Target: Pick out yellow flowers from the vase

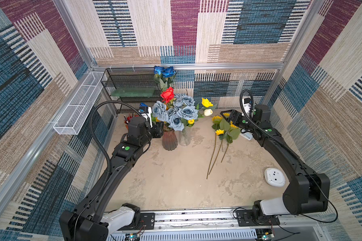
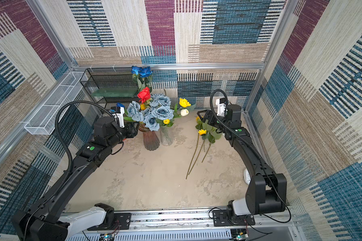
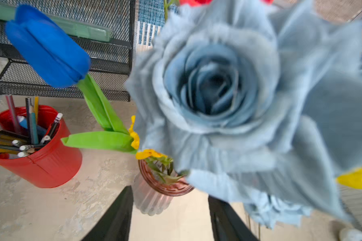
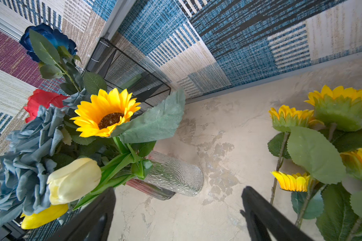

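Two vases, one brown (image 1: 169,141) and one clear (image 4: 177,180), hold pale blue roses (image 3: 213,84), a red rose, blue flowers, a white tulip and yellow flowers, among them an upright sunflower (image 4: 106,114). My left gripper is open at the left of the bouquet, below a large pale rose that partly hides yellow petals (image 3: 148,153). Several sunflowers (image 4: 293,180) lie on the table at the right. My right gripper stands open over the table between the bouquet and these sunflowers, with nothing between its fingers.
A red pen cup (image 3: 52,172), a black mesh shelf (image 1: 132,84) and a white wall basket (image 1: 68,126) are at the left and back. A white round device (image 1: 274,176) lies at the right. The front middle of the table is clear.
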